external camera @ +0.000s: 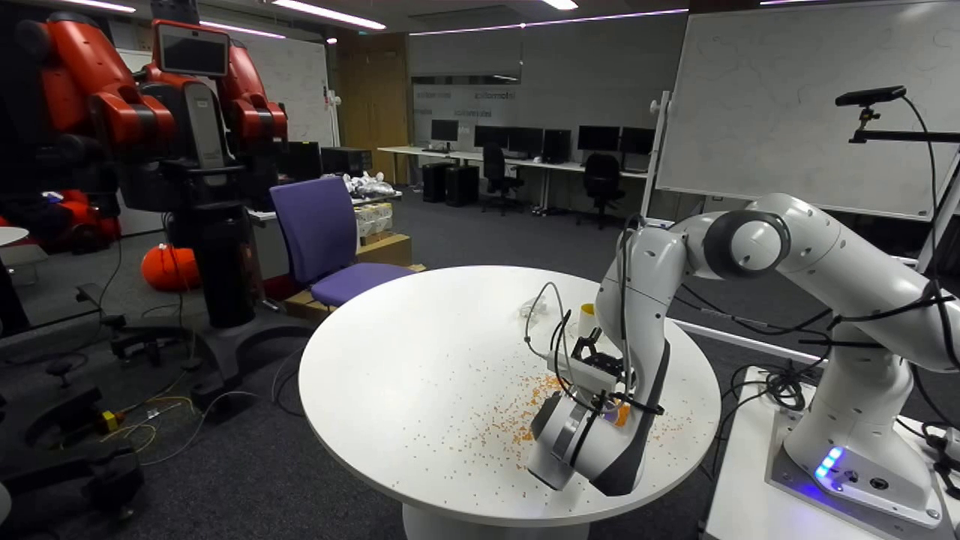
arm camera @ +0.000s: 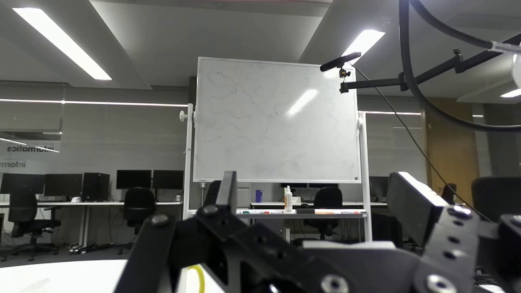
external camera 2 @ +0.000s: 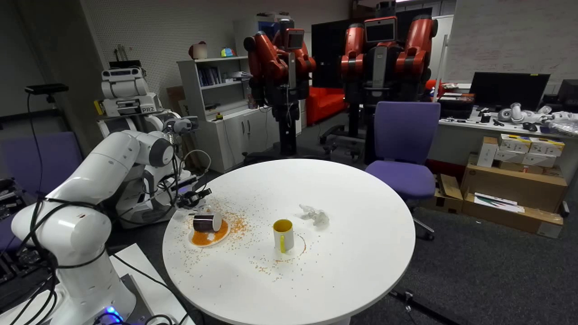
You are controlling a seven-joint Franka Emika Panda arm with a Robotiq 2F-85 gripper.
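A dark mug (external camera 2: 203,222) lies on its side on a white plate (external camera 2: 201,245) strewn with orange grains (external camera 2: 221,234). Just behind it in exterior view 2, my gripper (external camera 2: 201,196) is tipped over sideways and looks clear of the mug. The wrist view shows the gripper open, its fingers (arm camera: 227,195) wide apart with nothing between them. Upright near the middle of the table stands a white mug (external camera 2: 282,237) with a yellow inside and handle. In exterior view 1 the arm hides most of the plate and the dark mug.
Orange grains are scattered over the round white table (external camera 2: 347,260) around the plate and near the white mug. Crumpled clear plastic (external camera 2: 315,215) lies beyond that mug. A purple chair (external camera 2: 403,168) stands at the table's edge. The table's far side is clear.
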